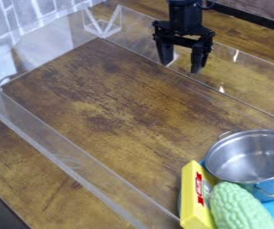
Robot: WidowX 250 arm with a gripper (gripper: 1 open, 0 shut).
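Observation:
My black gripper [183, 49] is raised at the top centre of the camera view, over the far clear wall of the bin, its two fingers pointing down and spread apart with nothing visible between them. Below it lies the bare brown wooden floor [115, 107] of the bin.
At the lower right stand a steel pot [247, 161], a yellow box [194, 197] with a red label and a green textured object [239, 210], on something blue. Clear low walls [68, 170] border the wooden area, whose middle is empty. A pale tiled wall [20, 27] is at the top left.

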